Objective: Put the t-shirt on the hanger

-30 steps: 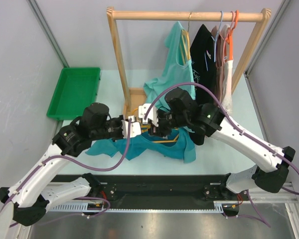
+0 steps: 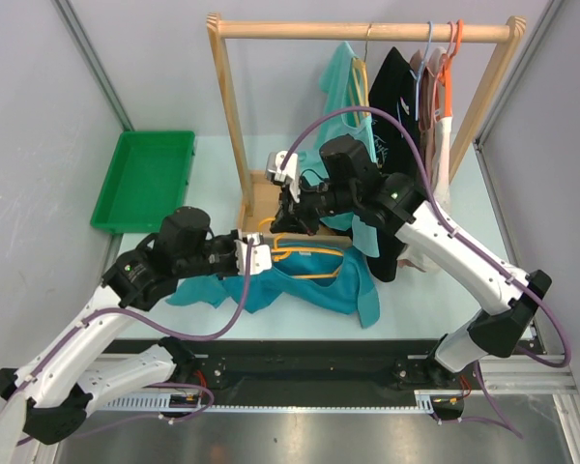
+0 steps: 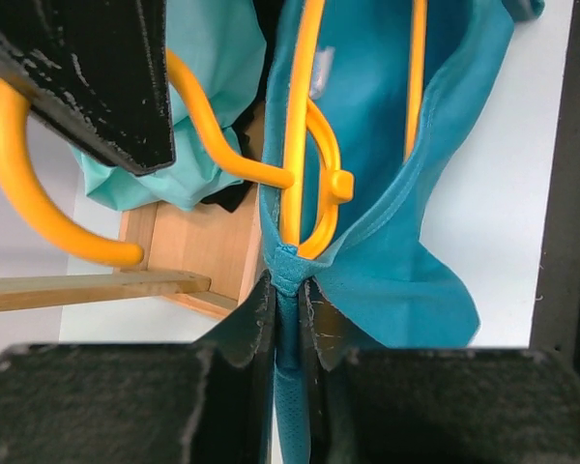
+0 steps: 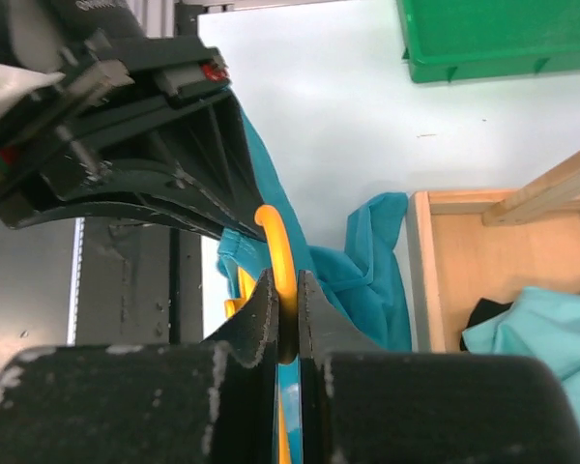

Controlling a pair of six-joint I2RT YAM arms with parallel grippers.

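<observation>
A teal t shirt (image 2: 324, 290) lies along the table front, with a yellow hanger (image 3: 299, 116) partly inside it. My left gripper is shut on a gathered edge of the shirt just beside the hanger. My right gripper is shut on the yellow hanger's hook, slightly above and right of the left gripper in the top view. In the right wrist view, the left gripper's fingers reach into the shirt behind the hook.
A wooden rack (image 2: 358, 31) carries several garments on hangers. Under it sits a wooden box (image 4: 493, 251). A green tray (image 2: 140, 179) lies at back left. Bare white table shows at right.
My right arm has moved up, toward the rack, away from the left gripper. The left arm has shifted only slightly, and the shirt is nearly unchanged.
</observation>
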